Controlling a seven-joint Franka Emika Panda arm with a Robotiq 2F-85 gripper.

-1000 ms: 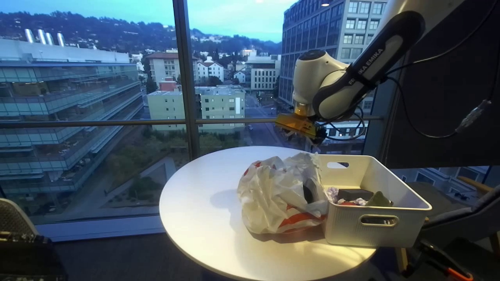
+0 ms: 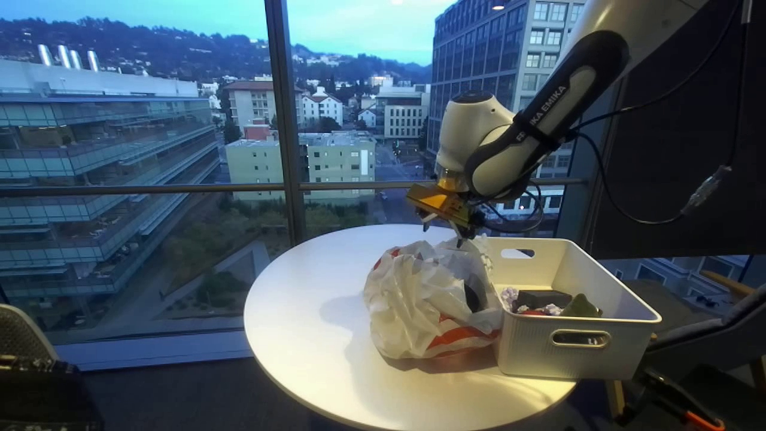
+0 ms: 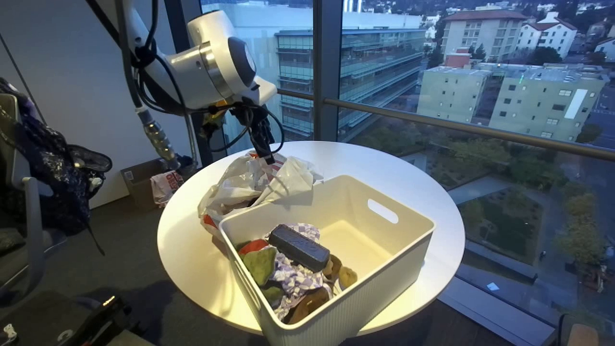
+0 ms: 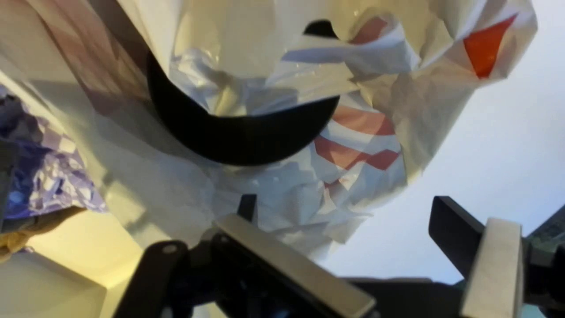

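Observation:
A crumpled white plastic bag (image 2: 423,301) with red markings stands on the round table, against the side of a white bin. Seen from the wrist, a black round-edged object (image 4: 238,138) shows inside the folds of the bag (image 4: 175,185); most of it is covered by plastic. My gripper (image 2: 446,231) hangs just over the top of the bag at its far side. In the wrist view the two fingers of the gripper are wide apart, open, with none of the bag visibly pinched. Whether a fingertip touches the plastic I cannot tell.
The white bin (image 3: 398,248) holds a dark block (image 3: 299,248), a green soft item (image 3: 259,265) and purple-and-white patterned cloth (image 3: 297,280); part of its floor is bare. The left of the table (image 2: 309,301) is clear. Windows stand behind the table.
My arm has come down and shifted a little left in exterior view 1, bringing the gripper closer to the bag's top. The bag and bin look unmoved.

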